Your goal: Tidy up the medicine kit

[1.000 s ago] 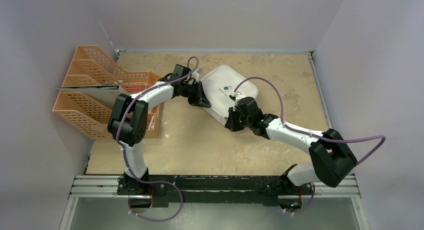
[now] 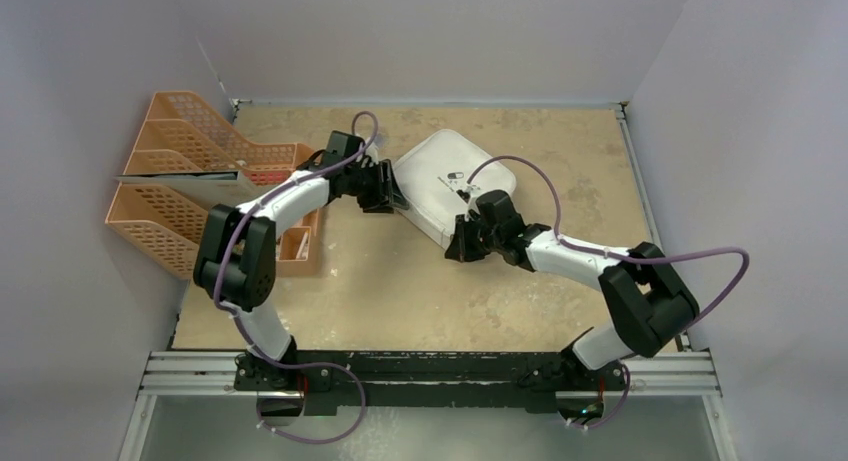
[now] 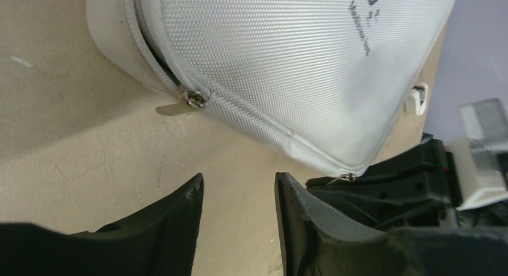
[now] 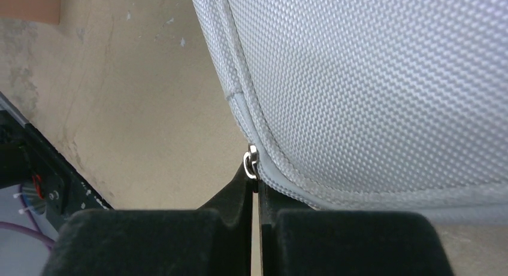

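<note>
The white fabric medicine case [image 2: 445, 171] lies closed and slanted at the middle of the table. Along its near side runs a zipper with two pulls. In the left wrist view, one zipper pull [image 3: 174, 109] hangs free, its flat metal tab sticking out. My left gripper stands open near that side, nothing between its fingers. At the near corner, my right gripper is shut at the other zipper slider [image 4: 251, 161]; its tab is hidden, apparently pinched between the fingertips.
Orange perforated baskets [image 2: 180, 131] stand at the left, with a flat pale sheet or lid [image 2: 195, 188] across them. Tabletop in front of the case and to its right is clear. Both grippers work close together.
My left gripper has drawn back leftward from the case edge, and its fingers have spread. The right gripper has shifted slightly left along the near corner. The case has hardly moved.
</note>
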